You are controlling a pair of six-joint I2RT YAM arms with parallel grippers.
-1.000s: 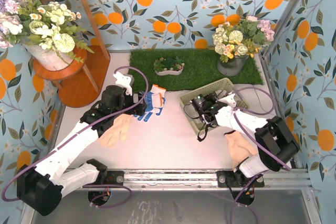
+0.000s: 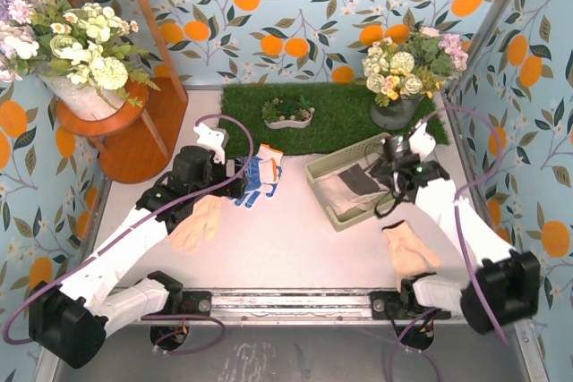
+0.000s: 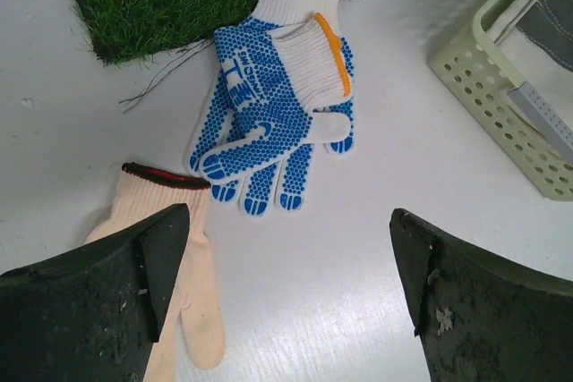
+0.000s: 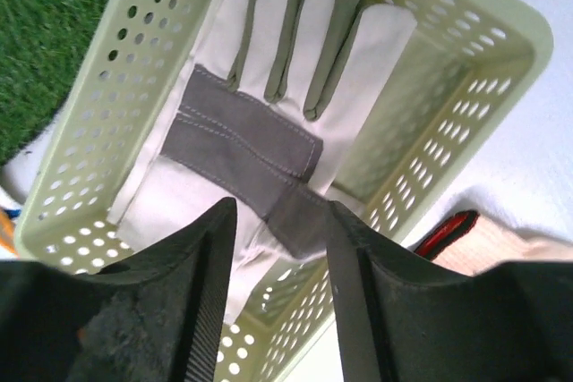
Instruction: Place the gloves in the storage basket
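A white-and-grey work glove [image 4: 242, 131] lies in the green storage basket [image 2: 336, 216], away from the right fingertips. Over the basket, my right gripper is open, its fingers partly closed in with nothing held between them. Blue-dotted white gloves [image 3: 269, 100] lie overlapped on the table. Touching them is a peach glove [image 3: 201, 310], partly hidden by a left finger. My left gripper stands wide open above the table, empty. Another peach glove [image 2: 409, 252] rests right of the basket, its dark cuff [image 4: 448, 232] showing in the right wrist view.
Artificial grass [image 2: 336, 136] runs along the back, bearing a small planter [image 2: 288, 123] and a flower bucket [image 2: 394, 114]. A wooden stand [image 2: 134, 163] with flowers occupies the back left. The middle front of the table [image 2: 286, 252] is clear.
The right gripper has risen and swung rightward off the glove in the basket.
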